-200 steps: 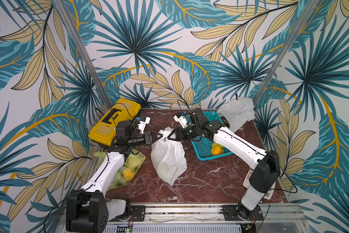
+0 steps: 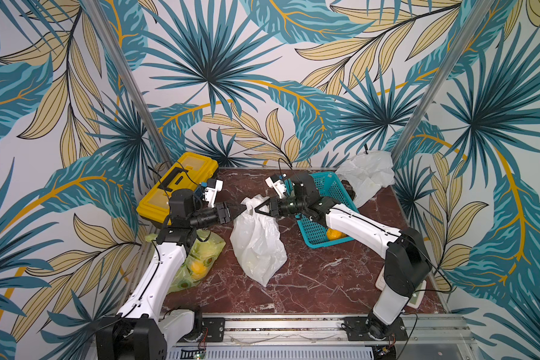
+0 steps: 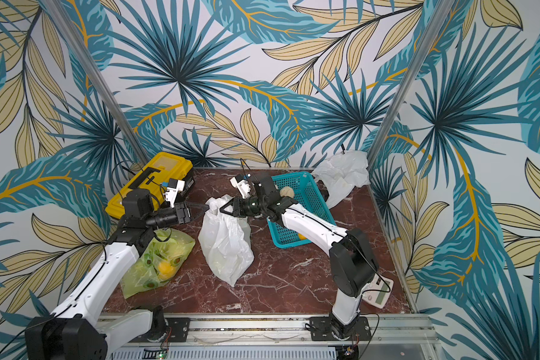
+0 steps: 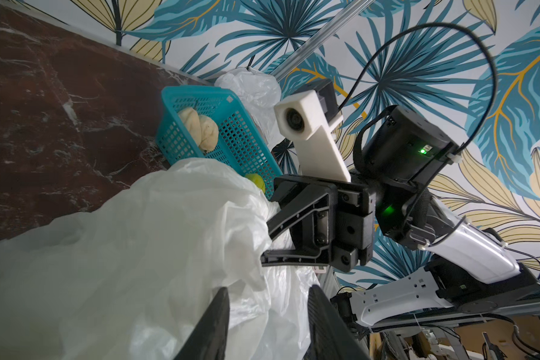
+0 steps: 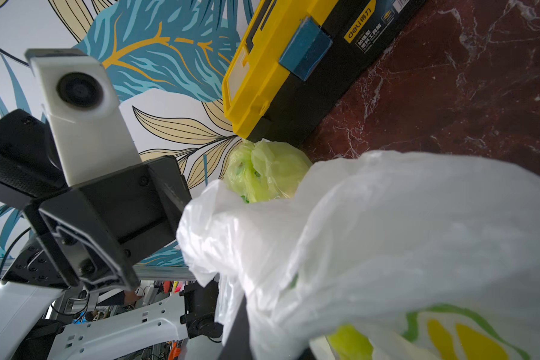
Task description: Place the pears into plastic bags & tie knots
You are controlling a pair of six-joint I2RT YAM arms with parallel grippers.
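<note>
A white plastic bag point(image 2: 259, 247) stands full in the middle of the table, its gathered top upward. My right gripper point(image 2: 257, 208) is shut on the bag's neck from the right. Left of the neck, my left gripper is open, its fingers spread apart with the bag beyond them and nothing held. A yellow-green patch shows through the bag's film in the right wrist view, but the contents are mostly hidden. Whether the neck has a knot I cannot tell.
A teal basket point(image 3: 282, 242) with some fruit lies behind the right arm. A yellow-green bag point(image 3: 176, 247) of produce sits at left, near the yellow toolbox point(image 2: 188, 166). Another white bag point(image 2: 369, 174) lies at the back right. The front middle of the table is bare.
My left gripper has pulled back left, clear of the bag's neck. The right gripper has shifted slightly left onto the neck.
</note>
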